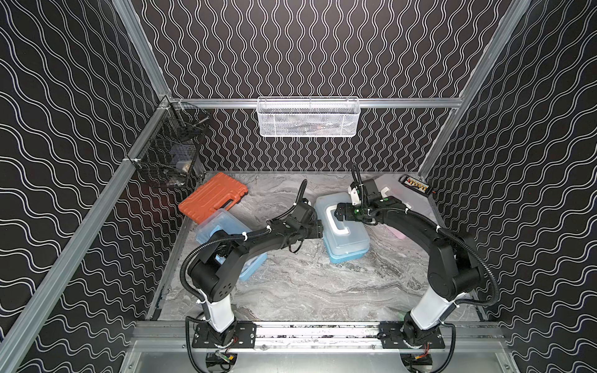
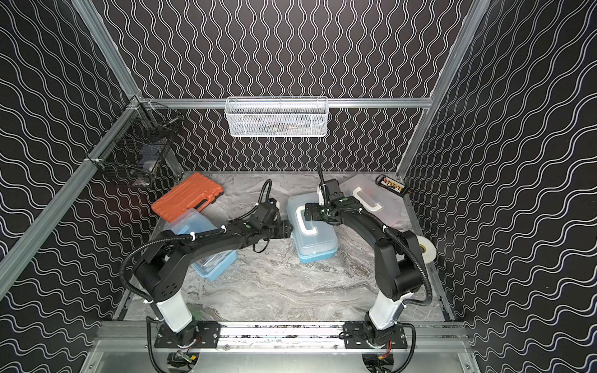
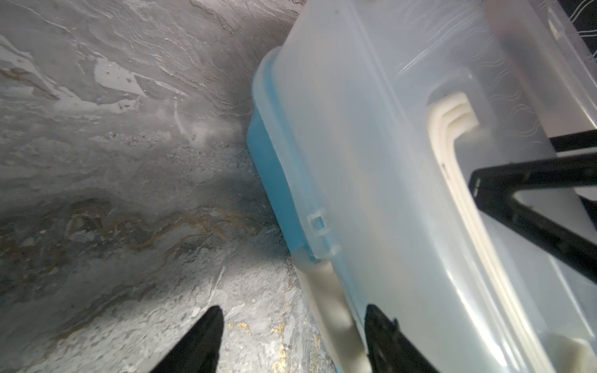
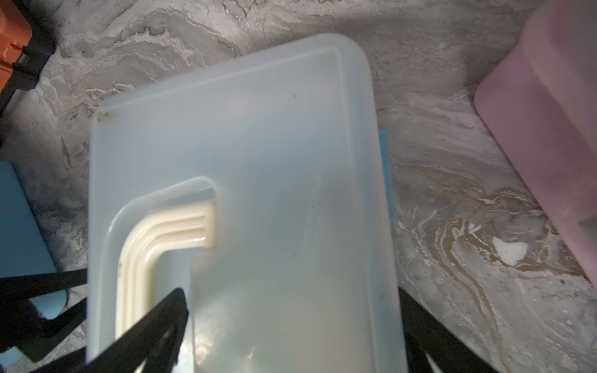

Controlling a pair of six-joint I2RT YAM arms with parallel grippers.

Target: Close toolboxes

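Observation:
A blue toolbox (image 1: 352, 239) with a translucent lid and white handle stands mid-table, its lid down. In the left wrist view, a pale latch (image 3: 329, 298) hangs at its left side under the lid's tab (image 3: 320, 230). My left gripper (image 1: 320, 229) is at this side, fingers apart, one finger (image 3: 388, 338) against or very near the latch; contact cannot be told. Above the lid (image 4: 279, 155), my right gripper is open, its fingers spread across the handle side and the right edge. The toolbox's far-side latch is not visible.
Behind and under my left arm lie an orange case (image 1: 214, 195) and a second blue box (image 1: 252, 267), the box partly covered by the arm. At right are a pink box (image 4: 541, 118) with a clear lid and a tape roll (image 2: 428, 250). The front table is clear.

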